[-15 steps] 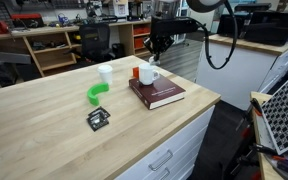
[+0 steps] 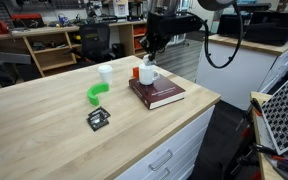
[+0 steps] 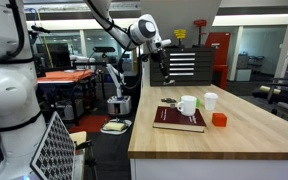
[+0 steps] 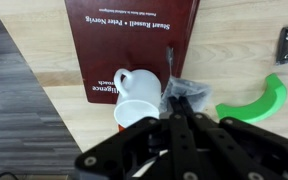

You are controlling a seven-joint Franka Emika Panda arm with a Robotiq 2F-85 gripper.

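A white mug [image 2: 147,76] stands upright on a dark red book [image 2: 159,92]; the wrist view shows the mug [image 4: 137,97] at the book's edge, its handle toward the book. Above and beside the mug is my gripper, its black fingers shut. At the fingertips shows a crumpled, pale translucent piece [image 4: 190,90], and a thin grey stick-like part [image 4: 170,62] reaches out over the book [image 4: 129,35]. Whether the fingers grip either of these I cannot tell. In exterior view 2 the mug [image 3: 188,104] sits below the arm, apart from it.
A green curved piece [image 2: 97,92], a white cup [image 2: 105,73] and a black flat item [image 2: 98,118] lie on the wooden table left of the book. Behind the mug is a red block [image 3: 219,119]. The table's near left part is clear.
Mug and book look unmoved.
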